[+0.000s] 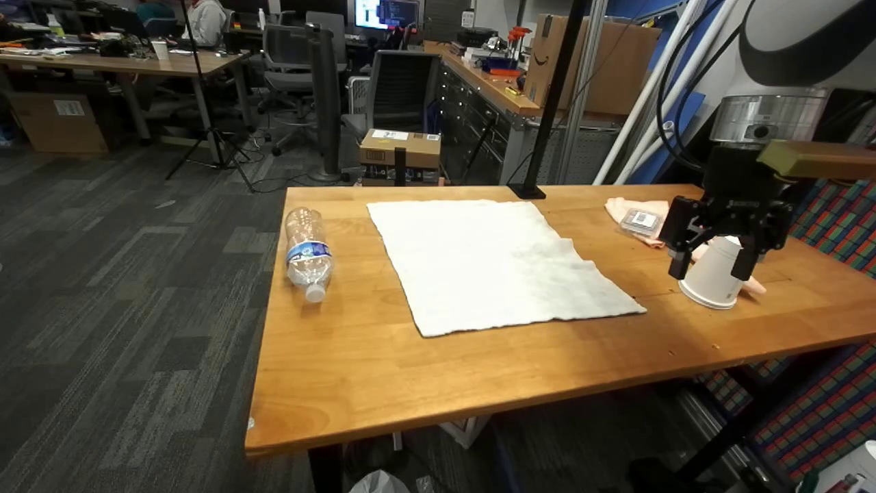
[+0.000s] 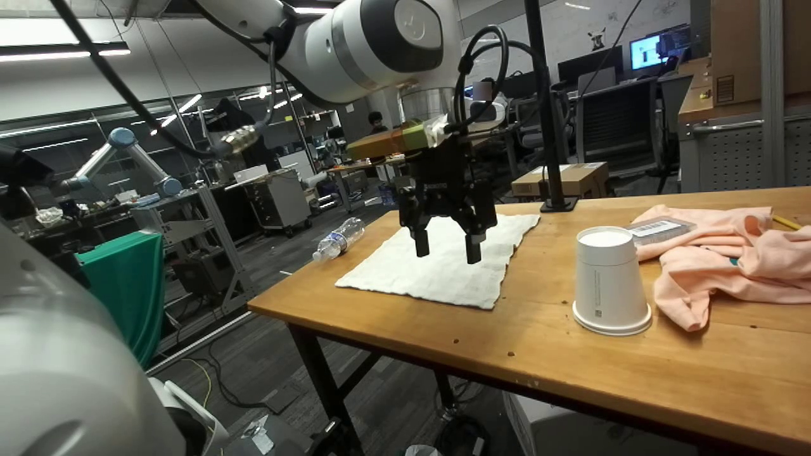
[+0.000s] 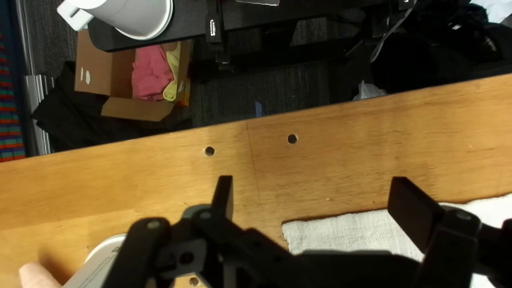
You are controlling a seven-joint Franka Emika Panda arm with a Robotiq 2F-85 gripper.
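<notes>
My gripper (image 2: 448,254) hangs in the air above the table, open, with nothing between its fingers. In the wrist view, the black fingers (image 3: 223,199) stand wide apart over bare wood and the cloth's edge. A white cloth (image 1: 493,263) lies spread on the table, one side uneven. To its left in exterior view 1, a clear plastic bottle (image 1: 308,255) with a blue label rests on its side. A white paper cup (image 2: 610,281) stands upside down near a peach cloth (image 2: 707,251). From exterior view 1, my gripper partly covers that cup.
On the peach cloth lies a small clear package (image 2: 659,229) with a label. A black post (image 1: 527,190) rises from the table's back edge. Bare wood (image 1: 369,386) runs along the front. In the wrist view, an open cardboard box (image 3: 137,103) sits beyond the table edge.
</notes>
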